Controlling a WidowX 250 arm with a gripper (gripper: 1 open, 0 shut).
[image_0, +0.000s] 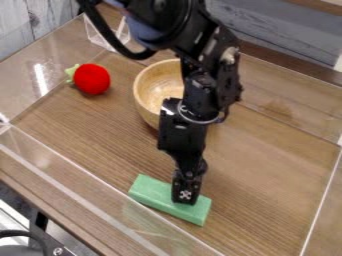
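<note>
My gripper (185, 188) points straight down, its tips just over the right half of a mint-green block (158, 198) lying flat near the table's front edge. The gripper is open; whether its tips touch the block is unclear.
A tan bowl (154, 90) stands behind the arm, partly hidden by it. A red tomato-like object (92, 79) with some green beside it lies at the back left. The wooden table (261, 160) is clear on the right and at the left middle.
</note>
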